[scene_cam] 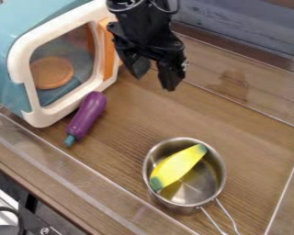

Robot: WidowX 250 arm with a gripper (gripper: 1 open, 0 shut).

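Note:
The black gripper [153, 72] hangs at the top centre, open, with nothing between its fingers, beside the doorway of a light blue toy microwave [17, 46] with a white frame. An orange round disc [51, 72] is inside it. A purple eggplant [88, 116] lies on the wooden counter in front of the microwave. At the lower right a steel pot [162, 151] holds a yellow-green banana or corn-like vegetable [176, 167].
The wooden counter [235, 119] is otherwise clear at the centre and right. A grey back wall [260, 27] runs along the rear. The pot's wire handle points toward the front right.

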